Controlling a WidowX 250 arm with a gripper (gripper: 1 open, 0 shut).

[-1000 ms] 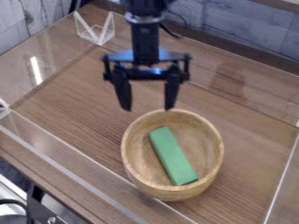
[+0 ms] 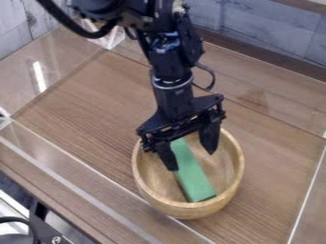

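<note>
My black gripper [image 2: 184, 135] is open, lowered over a round light wooden bowl [image 2: 214, 200] at the lower middle. A long green object [image 2: 196, 181] lies inside the bowl, its upper end between or just below the dark fingers, which partly hide it.
The wooden table [image 2: 76, 114] is clear to the left and right of the bowl. A pale wall or panel stands at the upper left, with a small white item behind the arm at the top.
The gripper has come down and forward toward the bowl and now sits over the upper end of the green object. The bowl and green object look unmoved.
</note>
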